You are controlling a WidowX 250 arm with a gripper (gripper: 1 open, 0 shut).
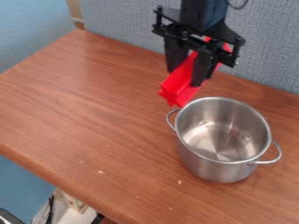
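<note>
My black gripper (pixel 191 54) is shut on a red object (pixel 179 89), which hangs tilted just above and behind the left rim of a steel pot (pixel 223 140) with two side handles. The pot stands on the wooden table toward the right. Part of the red object is hidden behind the fingers.
The wooden table (pixel 93 122) is clear across its left and middle. A grey padded wall (pixel 128 26) runs along the back, and a blue surface (pixel 26 175) lies beyond the table's left edge.
</note>
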